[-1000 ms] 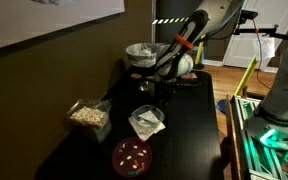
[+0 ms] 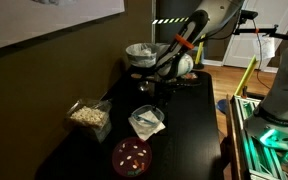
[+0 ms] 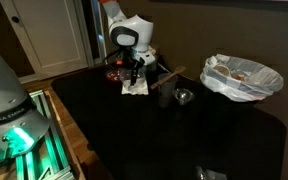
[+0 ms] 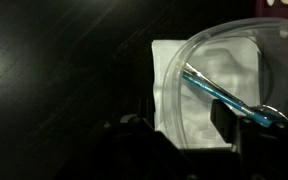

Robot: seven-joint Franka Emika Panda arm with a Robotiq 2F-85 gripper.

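Note:
A clear plastic container sits on a white napkin on the dark table. Inside the container, in the wrist view, lies a metal utensil with a blue handle. Over the container's near rim stands my gripper, its dark fingers spread apart with nothing held between them; the rim passes through the gap in that view. Whether the fingers touch the rim cannot be told. From the second exterior side the gripper points down over the napkin.
A dark red plate with small pieces lies near the container. Beyond are a popcorn-filled clear tub, a small metal bowl, a translucent grey cup with a wooden spoon across its top, and a lined white basket. Much of the dark tabletop is bare.

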